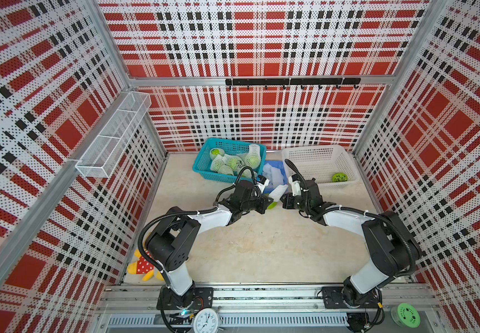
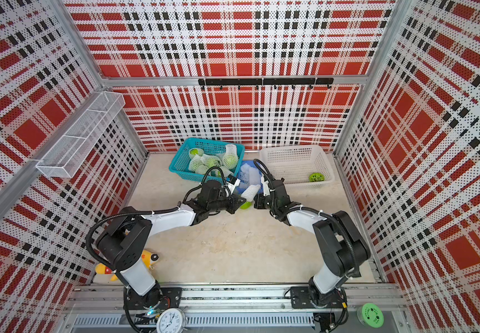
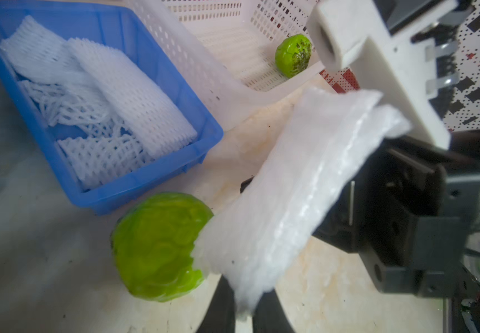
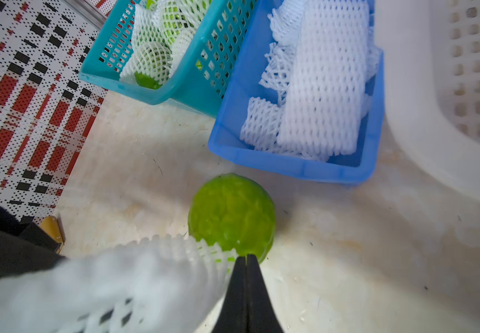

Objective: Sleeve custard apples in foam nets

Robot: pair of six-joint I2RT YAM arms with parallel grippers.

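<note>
A green custard apple (image 3: 154, 249) rests bare on the table just in front of the blue box of nets (image 3: 140, 158). My left gripper (image 1: 264, 204) is shut on a white foam net (image 3: 295, 194), pinching its lower end. The net slants up from those fingers, its lower edge beside the apple and overlapping it in the right wrist view. Close by on the right, my right gripper is shut, its fingertips near the apple. The net's edge reaches the right fingertips, but nothing clearly shows between them.
A teal basket (image 1: 201, 166) at the back left holds several netted apples. The white basket (image 1: 312, 152) at the back right has one bare apple (image 1: 339, 177) in its corner. The table's front half is mostly clear. A yellow toy (image 1: 140, 266) lies front left.
</note>
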